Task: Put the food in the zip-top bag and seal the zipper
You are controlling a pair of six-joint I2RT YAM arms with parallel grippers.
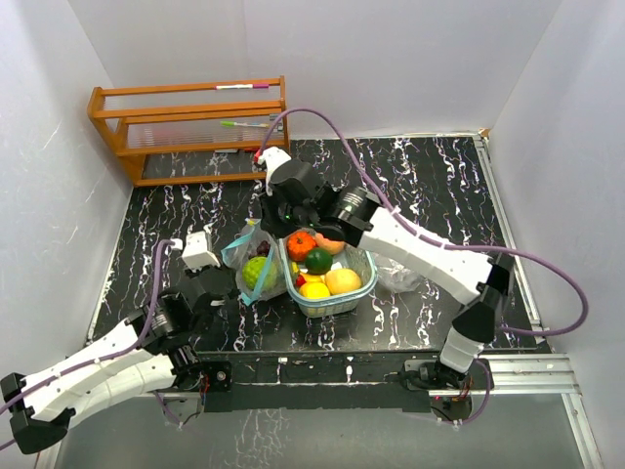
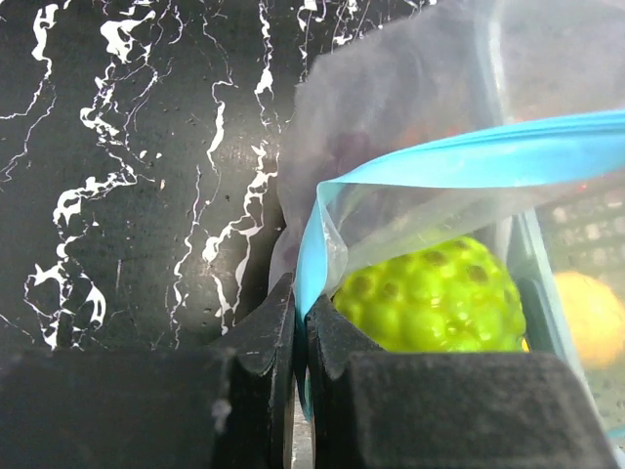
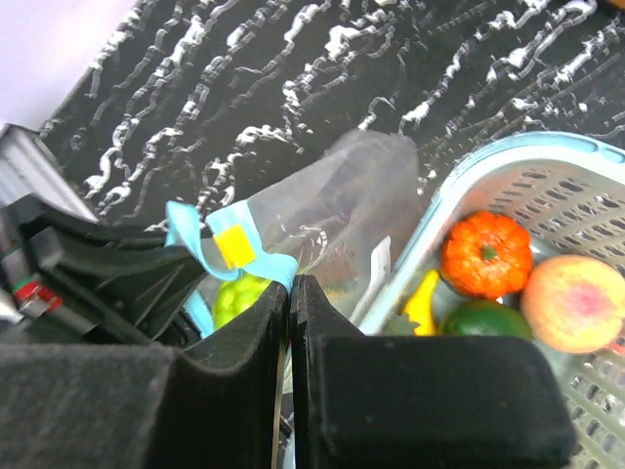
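The clear zip top bag (image 1: 256,262) with its blue zipper band (image 2: 469,161) hangs between both arms, just left of the basket. Inside it is a bumpy green fruit (image 2: 435,298), with something dark red beside it in the top view. My left gripper is shut on the blue band at one end of the mouth. On the other side, my right gripper is shut on the band near its yellow tab (image 3: 232,246). The bag's mouth shows as a gap between the two grips.
A pale basket (image 1: 337,305) holding an orange pumpkin (image 3: 486,254), a dark green fruit (image 3: 485,320), a peach (image 3: 574,303) and more stands against the bag's right side. Another clear bag (image 1: 395,276) lies right of it. A wooden rack (image 1: 195,112) stands at the back left.
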